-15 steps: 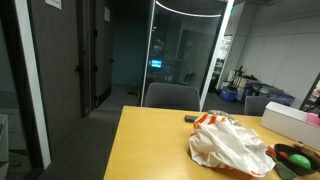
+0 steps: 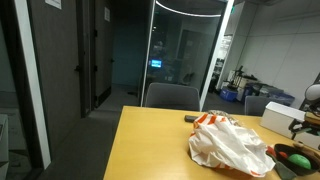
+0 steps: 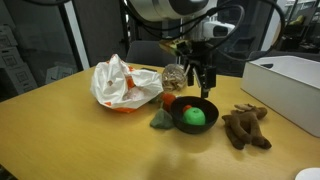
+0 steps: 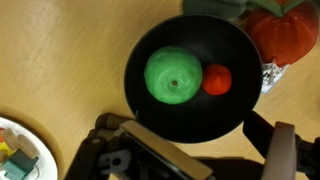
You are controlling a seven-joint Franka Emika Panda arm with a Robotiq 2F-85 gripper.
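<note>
A black bowl (image 4: 190,125) holds a round green object (image 4: 172,75) and a small red ball (image 4: 216,79). In the wrist view my gripper stands open, its fingers spread across the lower part of the picture with nothing between them. From exterior view 2, the gripper (image 3: 200,85) appears over the bowl (image 3: 212,124), pointing down; the green object (image 3: 194,116) shows inside. At the right edge of exterior view 1, part of the gripper (image 2: 306,122) is visible above the bowl.
Beside the bowl lie a larger red object (image 4: 283,35) and a brown plush toy (image 3: 245,127). A crumpled white bag (image 3: 125,88) occupies the table's far left, a white box (image 3: 280,85) the back right. A white plate (image 3: 308,174) is near right. The front left is clear.
My gripper has come into exterior view 1 at the right edge, near the bowl; it was hardly visible there before. The bag and bowl have not moved.
</note>
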